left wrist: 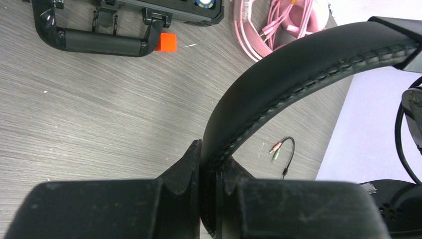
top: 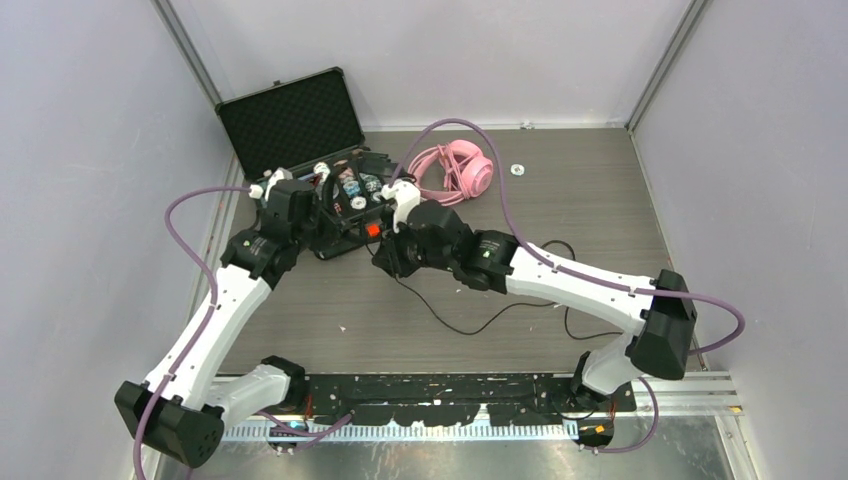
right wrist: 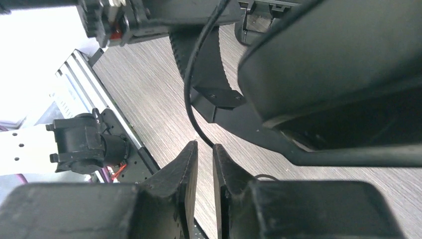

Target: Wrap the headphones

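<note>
In the left wrist view the black headband point(left wrist: 278, 74) of the headphones is clamped by my left gripper, which is shut on it. An ear cup point(left wrist: 398, 209) hangs at the right edge of that view. A large black ear cup point(right wrist: 323, 79) fills much of the right wrist view. The headphones' thin black cable point(right wrist: 189, 84) runs down to the fingertips of my right gripper. That gripper is open by a narrow gap; whether the cable passes between or behind its fingers cannot be told. The cable's plugs point(left wrist: 276, 148) show on the table.
An open black case point(top: 290, 120) with small items stands at the back left, an orange piece point(top: 373, 230) at its front. Coiled pink headphones point(top: 468, 170) lie back centre, beside a small white disc point(top: 517, 170). Cable point(top: 470, 330) trails rightward across otherwise clear table.
</note>
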